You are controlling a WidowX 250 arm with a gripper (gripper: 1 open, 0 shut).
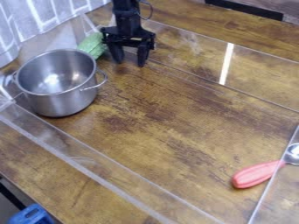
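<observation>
My black gripper [128, 45] is at the top middle, low over the wooden table, beside a green object [91, 45] at the back left. Its fingers are small and dark here, and they are open. A large steel pot [56, 80] with side handles stands at the left, in front of the green object.
A utensil with a red handle [257, 173] and metal head lies at the lower right. Clear plastic borders [117, 166] edge the work area. A blue object [33, 214] sits at the bottom left corner. The middle of the table is clear.
</observation>
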